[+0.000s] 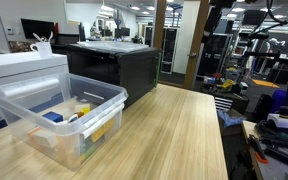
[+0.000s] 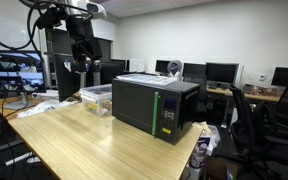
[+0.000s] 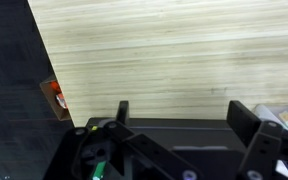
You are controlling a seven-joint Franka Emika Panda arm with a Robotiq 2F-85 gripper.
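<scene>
My gripper is open over the table, its two fingers wide apart with nothing between them in the wrist view. Exterior view 2 has the gripper [image 2: 82, 65] high above the wooden tabletop [image 2: 69, 140], pointing down. A clear plastic bin [image 1: 39, 132] rests at the left of the table in exterior view 1, with several small items inside, among them a blue one [image 1: 53, 117]. Beside it stands a black microwave [image 1: 132, 72]. The microwave's dark edge [image 3: 179, 133] runs below the fingers in the wrist view.
Papers [image 2: 149, 79] lie on top of the microwave. Behind the bin a white mug [image 1: 41, 48] holds utensils. The front and middle of the wooden table [image 1: 169, 125] are bare. An office chair [image 2: 252, 125] stands beyond the table.
</scene>
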